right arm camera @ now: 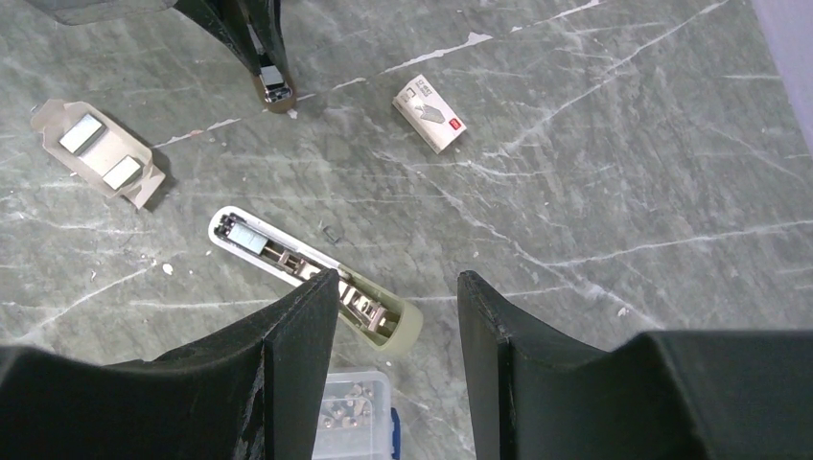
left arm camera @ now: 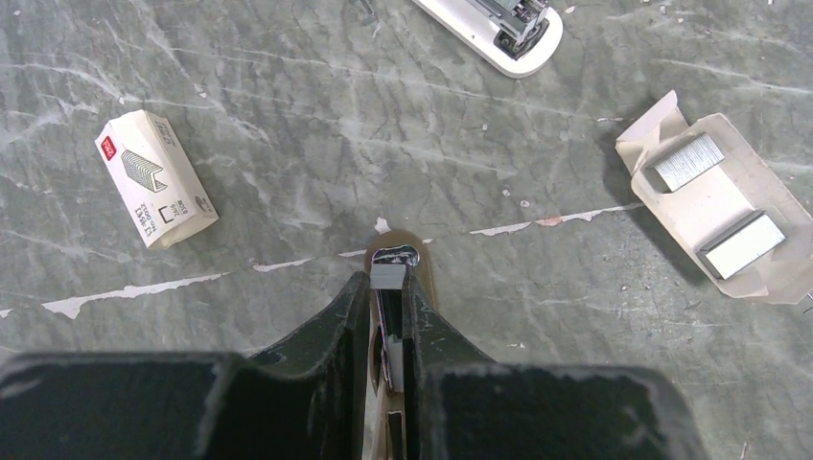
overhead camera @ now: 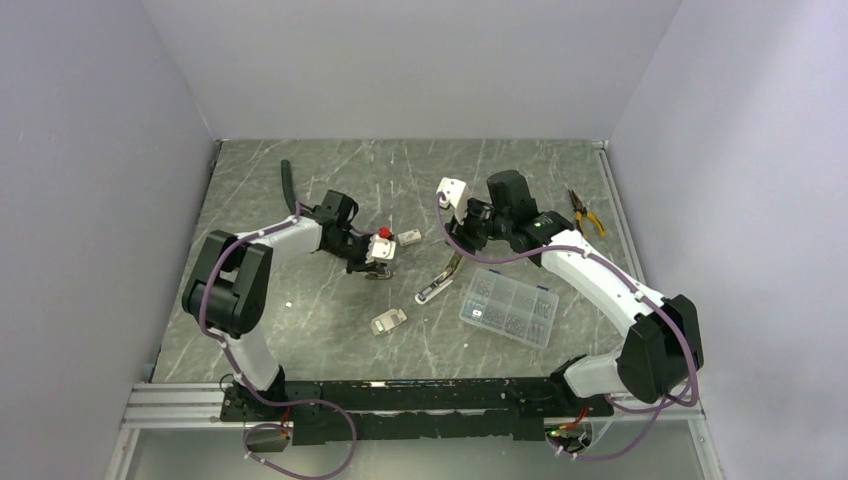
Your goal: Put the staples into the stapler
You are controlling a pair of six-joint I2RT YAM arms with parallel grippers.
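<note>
My left gripper is shut on a small silver staple block (left arm camera: 387, 276), which sits over the open channel of a brown stapler (left arm camera: 397, 241). Contact between block and channel cannot be made out; the fingers cover much of that stapler. In the right wrist view, a white-based stapler (right arm camera: 220, 228) lies open, with a staple block (right arm camera: 247, 238) in its channel near the rounded end. My right gripper stands open above the table near that stapler's rear end, nothing between its fingers. An opened carton (left arm camera: 708, 209) holds two staple blocks.
A closed staples box (left arm camera: 158, 182) lies on the table between the two arms. A clear compartment case (overhead camera: 510, 307) is at front right, pliers (overhead camera: 586, 213) at back right. One loose staple (right arm camera: 331, 233) lies beside the white stapler. The back of the table is mostly free.
</note>
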